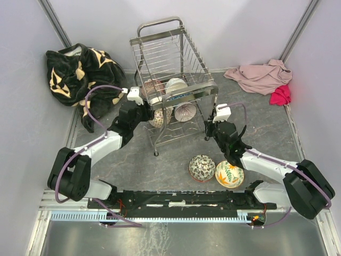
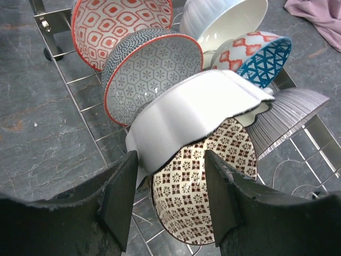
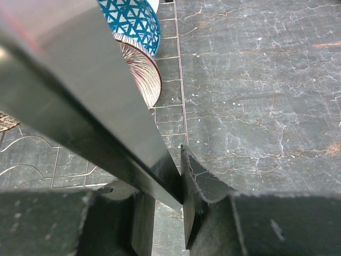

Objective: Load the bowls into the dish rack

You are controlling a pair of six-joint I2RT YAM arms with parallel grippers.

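Note:
The steel dish rack (image 1: 160, 32) holds several bowls on its lower tier. In the left wrist view a white curved piece (image 2: 192, 106) lies tilted over a brown-patterned bowl (image 2: 197, 197). My open left gripper is at it, by the rack's left side. My right gripper is at a steel bar (image 3: 96, 96) of the rack's right side; how far it is closed on it is unclear. A dark floral bowl (image 1: 202, 167) and an orange-flowered bowl (image 1: 229, 174) lie at the front.
A dark patterned blanket (image 1: 80, 80) is at back left; pink cloths (image 1: 258, 77) are at back right. The floor left of the front bowls is clear.

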